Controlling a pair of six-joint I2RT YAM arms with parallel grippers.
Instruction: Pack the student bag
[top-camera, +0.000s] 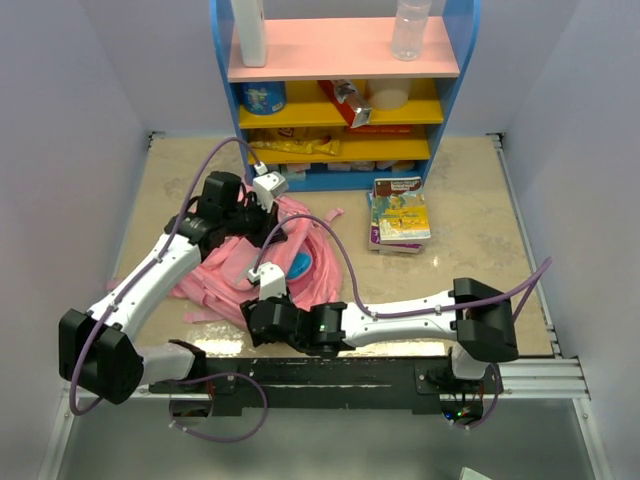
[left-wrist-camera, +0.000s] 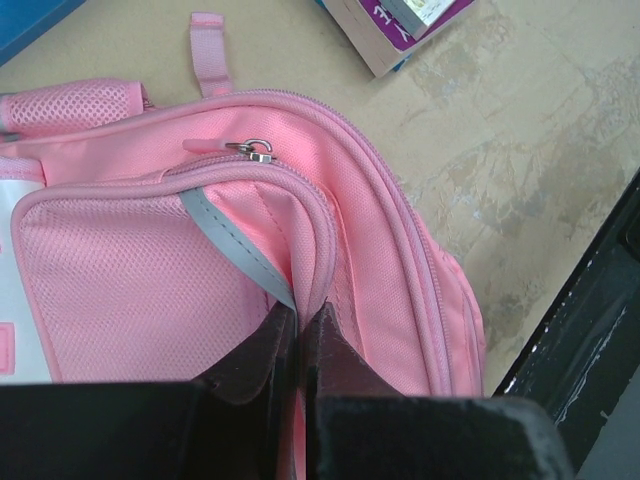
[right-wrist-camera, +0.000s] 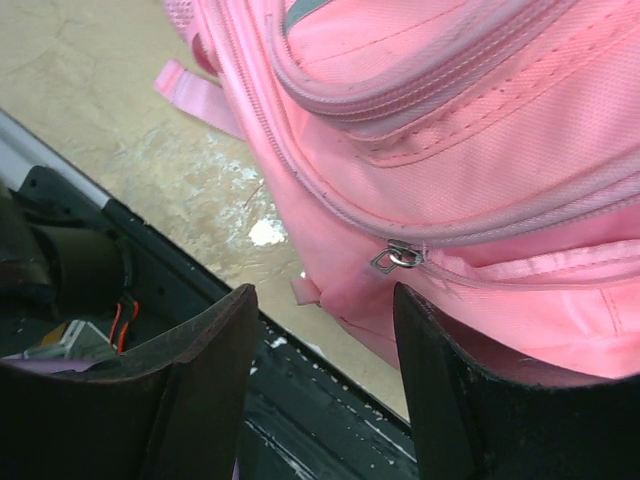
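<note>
The pink bag (top-camera: 220, 275) lies on the left part of the table, partly covered by both arms. In the left wrist view my left gripper is shut on the edge of a pink flap (left-wrist-camera: 315, 230). A blue round thing (top-camera: 300, 265) shows inside the bag's opening in the top view. My right gripper stands open at the bag's near side, nothing between its fingers. A metal zipper pull (right-wrist-camera: 400, 256) hangs on the pink fabric just beyond the right gripper's fingertips, apart from them.
A stack of books (top-camera: 400, 213) sits right of the bag. Behind stands a blue-sided shelf (top-camera: 345, 50) holding a blue can (top-camera: 264, 97), snack packets and a clear bottle (top-camera: 410, 28). The table (top-camera: 480, 240) is bare at the right.
</note>
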